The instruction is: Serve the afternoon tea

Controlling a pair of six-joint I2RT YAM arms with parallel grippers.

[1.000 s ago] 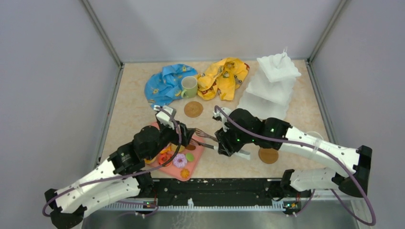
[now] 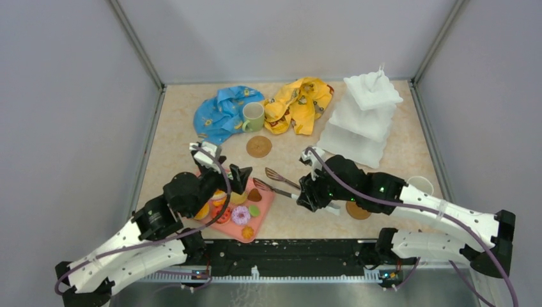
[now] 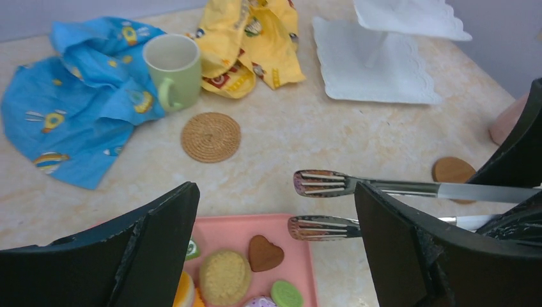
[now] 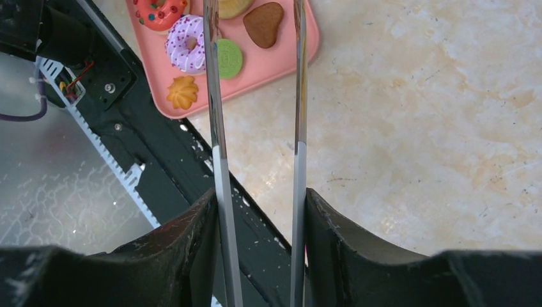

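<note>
Metal tongs point(image 4: 299, 166) with light grey handles are held in my right gripper point(image 2: 307, 197), which is shut on them. Their two slotted heads point(image 3: 325, 183) stand apart with nothing between them, near the right edge of the pink tray point(image 2: 264, 212). Over the tray's far part hangs my left gripper point(image 2: 241, 180), open and empty. On the tray lie a brown heart-shaped biscuit point(image 3: 265, 254), a round pale biscuit point(image 3: 224, 276), a green disc point(image 4: 229, 59), a purple-iced donut point(image 4: 186, 45), a red donut point(image 4: 160, 13) and an orange star-shaped piece point(image 4: 182, 93). The left arm hides part of the tray.
A white tiered stand point(image 2: 367, 118) rises at the back right. A green mug point(image 2: 254, 115) stands between crumpled blue point(image 2: 220, 115) and yellow point(image 2: 307, 105) cloths. Coasters point(image 2: 259, 146) lie on the table; a pale cup point(image 2: 420, 185) is partly behind the right arm.
My left gripper moved left from the tongs' heads, leaving both heads in sight. The right gripper shifted right with the tongs, whose heads now stand slightly farther from the tray's middle.
</note>
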